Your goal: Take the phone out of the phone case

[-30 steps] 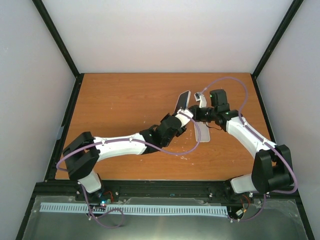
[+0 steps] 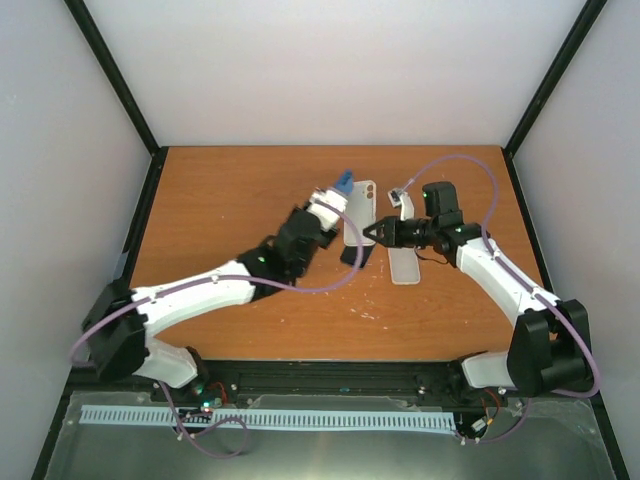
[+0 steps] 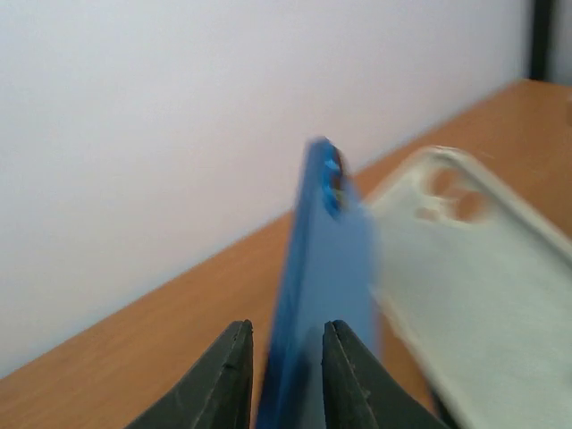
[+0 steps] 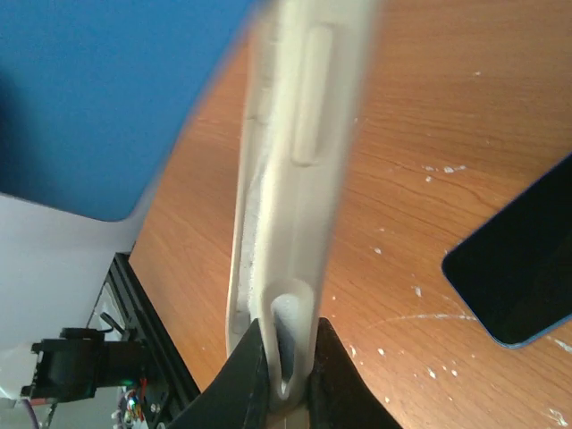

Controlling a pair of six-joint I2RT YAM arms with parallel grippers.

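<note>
The blue phone point(image 3: 335, 268) stands tilted up between the fingers of my left gripper, which is shut on it. My right gripper is shut on the lower edge of the cream phone case point(image 4: 317, 179). In the top view the case point(image 2: 360, 208) shows its inner side with the camera holes, and the phone point(image 2: 345, 182) is just left of its upper part. The phone is out of the case. In the right wrist view its blue back fills the upper left corner, blurred. The left fingertips are hidden in the top view.
A dark phone point(image 4: 527, 259) lies flat on the table below the held case. Another pale case point(image 2: 405, 267) rests on the table under the right gripper's arm. The left half of the tabletop point(image 2: 210, 220) is bare.
My left gripper has swung left and away with the phone, which has come clear of the case. The case now stands alone in my right gripper, turned somewhat; the right arm has barely moved.
</note>
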